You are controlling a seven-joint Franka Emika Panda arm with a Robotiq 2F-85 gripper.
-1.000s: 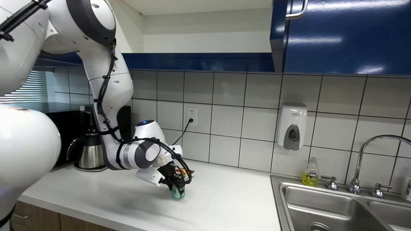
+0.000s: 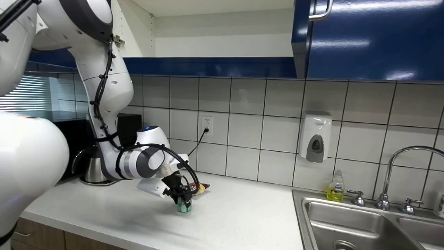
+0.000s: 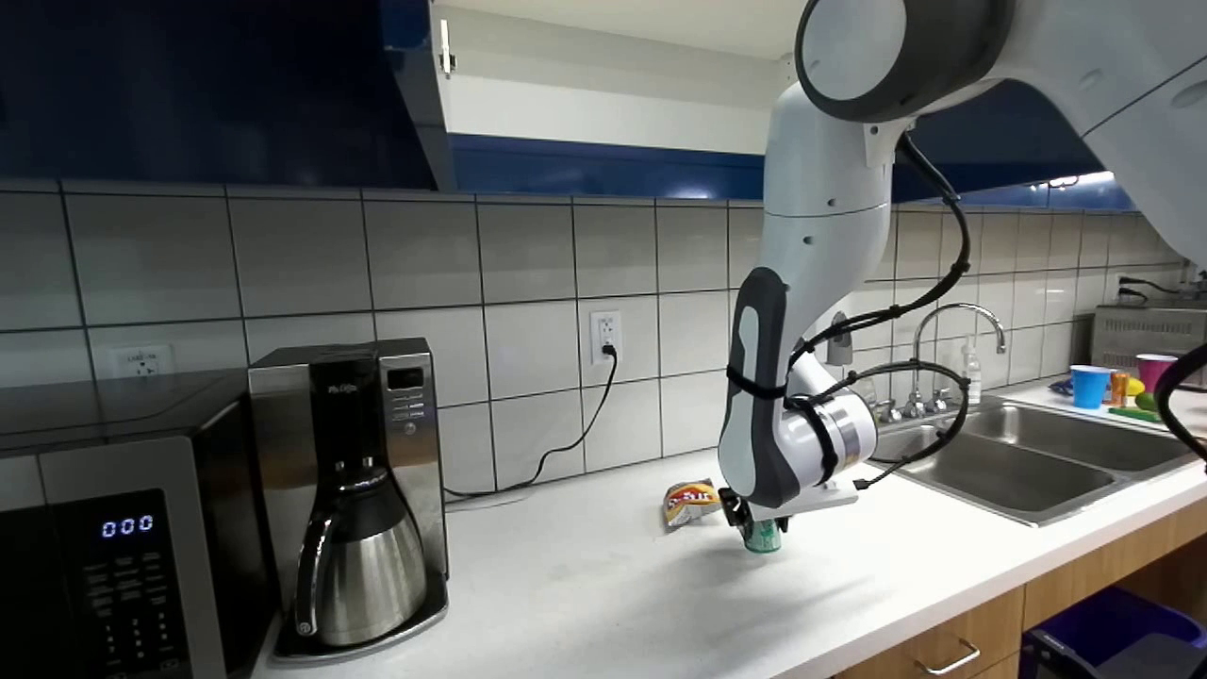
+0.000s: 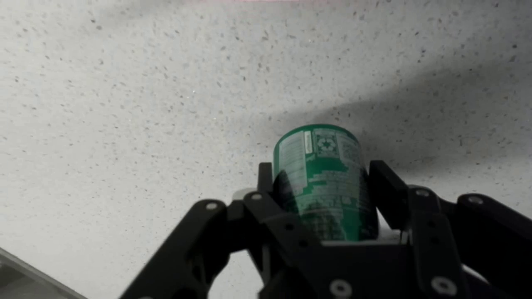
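A green can with a pale printed label (image 4: 324,174) is between the two black fingers of my gripper, which is shut on it in the wrist view. Its lower end points away from the camera, and my gripper covers the rest. From the first exterior view, the can (image 2: 184,206) shows just below my gripper (image 2: 183,200), low over the white counter (image 2: 249,212). The second exterior view has the can (image 3: 763,537) under the arm; whether it touches the counter I cannot tell.
Close behind the can lies a snack bag (image 3: 689,503) by the wall. A coffee maker (image 3: 356,509) and microwave (image 3: 113,521) stand on the left. The sink (image 2: 353,216) and a soap bottle (image 2: 335,187) are on the right. Between bag and sink the counter is clear.
In the first exterior view my arm and gripper have moved left, and the can has shifted left with them. More of the snack bag now shows.
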